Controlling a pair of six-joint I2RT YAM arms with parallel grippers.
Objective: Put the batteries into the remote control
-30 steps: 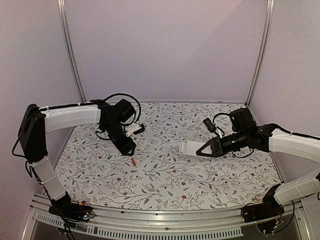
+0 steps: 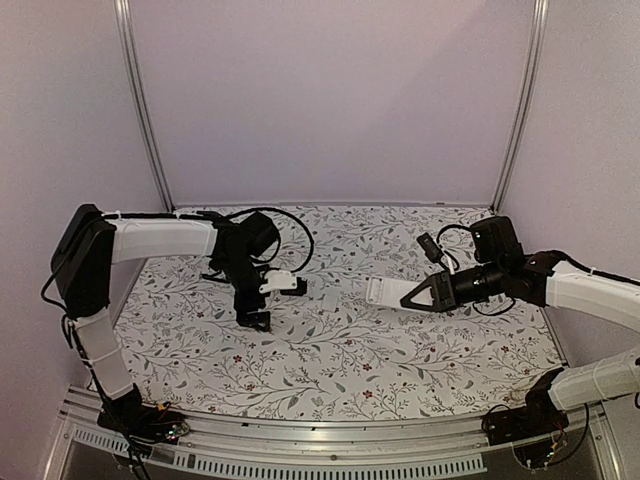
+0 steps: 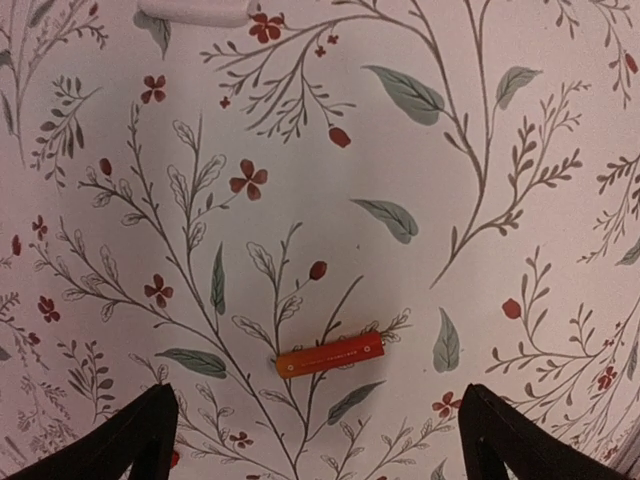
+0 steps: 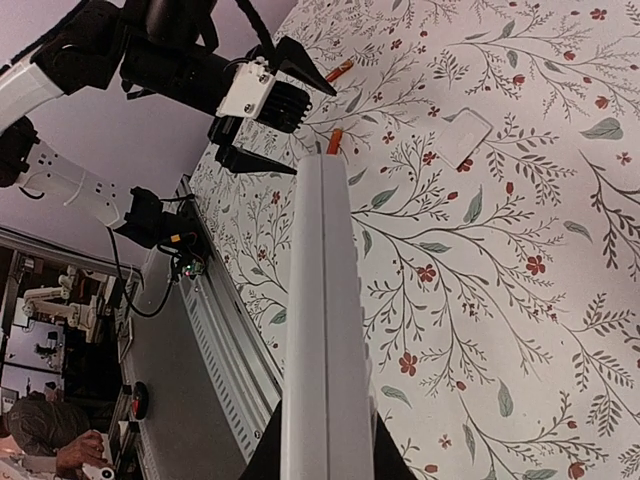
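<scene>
My right gripper (image 2: 432,296) is shut on the white remote (image 4: 322,260), which points leftward above the table and fills the centre of the right wrist view. My left gripper (image 2: 256,315) hangs open over an orange battery (image 3: 330,355), which lies between and beyond its fingertips in the left wrist view, not gripped. In the right wrist view a second orange battery (image 4: 340,71) lies farther back, and another (image 4: 334,141) shows behind the remote's far end.
A small pale flat piece, likely the battery cover (image 4: 463,136), lies on the patterned table (image 2: 340,370) between the arms. The middle and front of the table are otherwise clear.
My left gripper has moved down toward the front and slightly right, over the battery it now hides in the top view. My right gripper with the remote has shifted slightly right.
</scene>
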